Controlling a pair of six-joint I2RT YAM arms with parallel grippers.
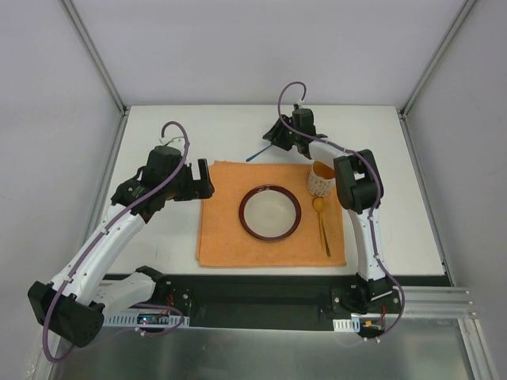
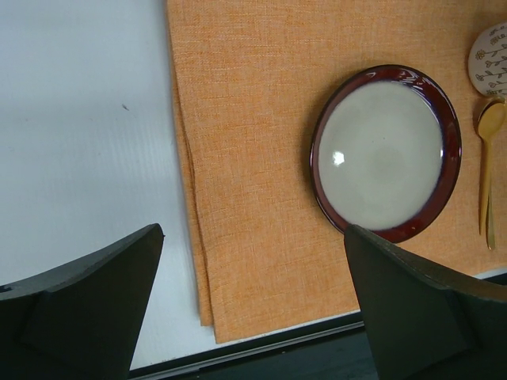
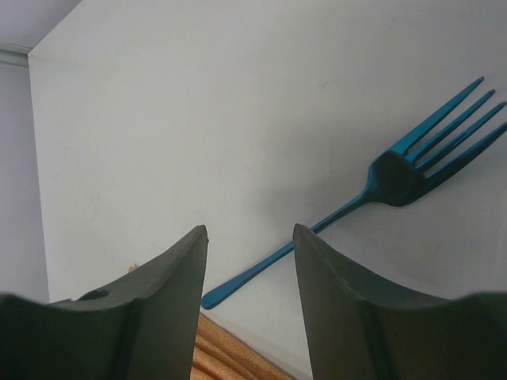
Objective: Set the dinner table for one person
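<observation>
A blue fork (image 3: 394, 177) lies on the bare white table beyond the placemat, its handle passing between the parted fingers of my right gripper as that wrist sees it. In the top view my right gripper (image 1: 272, 133) hides the fork's head, and only the blue handle (image 1: 257, 153) shows. On the orange placemat (image 1: 226, 206) sits a plate (image 1: 270, 213) with a dark red rim. Right of it a gold spoon (image 1: 319, 205) lies below a patterned cup (image 1: 321, 180). My left gripper (image 1: 203, 180) is open above the mat's left edge, holding nothing.
Free white table (image 1: 158, 237) stretches left of the mat, with more beyond it and to the right. A second slim gold utensil seems to lie against the spoon (image 2: 490, 123). The right arm reaches close past the cup.
</observation>
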